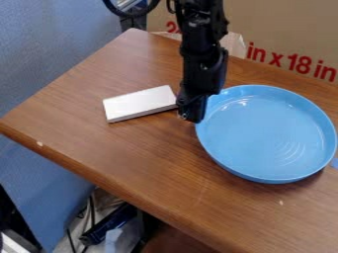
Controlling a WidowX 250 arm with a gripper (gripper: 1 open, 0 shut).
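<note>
My black gripper (193, 107) hangs low over the wooden table, between a white rectangular block (137, 104) on its left and a large blue plate (266, 137) on its right. Its tip is by the right end of the block and the left rim of the plate; I cannot tell whether it touches either. The fingers are dark and small in view, so their opening is unclear. The block lies flat on the table.
The table (93, 148) has bare room to the left and front. A cardboard box (284, 35) with red print stands behind, with a pale item at its foot. Cables and clutter lie below the table's front-left edge.
</note>
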